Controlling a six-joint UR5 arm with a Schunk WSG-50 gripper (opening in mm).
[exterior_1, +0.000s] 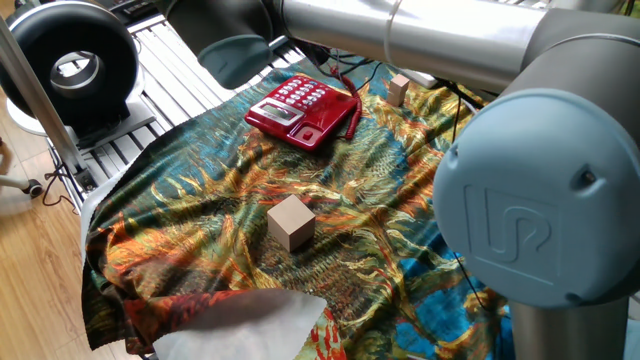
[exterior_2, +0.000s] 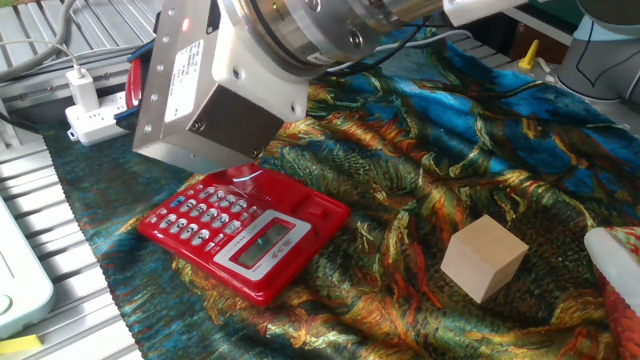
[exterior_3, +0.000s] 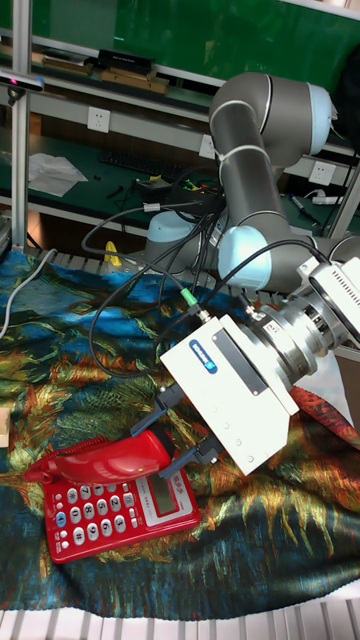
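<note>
The red telephone base (exterior_2: 225, 228) lies on the patterned cloth, its keypad and display uncovered. In exterior view 3 my gripper (exterior_3: 150, 451) is above the base, with one dark finger (exterior_3: 160, 414) on each side of the red handset (exterior_3: 101, 461). It looks shut on one end of the handset, which is off its cradle. Exterior view 2 shows a bit of the handset (exterior_2: 133, 84) between the fingers, the rest hidden by the gripper body. In exterior view 1 the fingers are out of sight, while the coiled cord (exterior_1: 353, 118) runs up beside the base.
A plain wooden cube (exterior_1: 292, 223) sits on the cloth, clear of the phone. A smaller wooden block (exterior_1: 398, 90) lies behind it. Beyond the cloth's edge is a white power strip (exterior_2: 98, 122). The cloth (exterior_1: 200, 210) is wrinkled, with free room around the cube.
</note>
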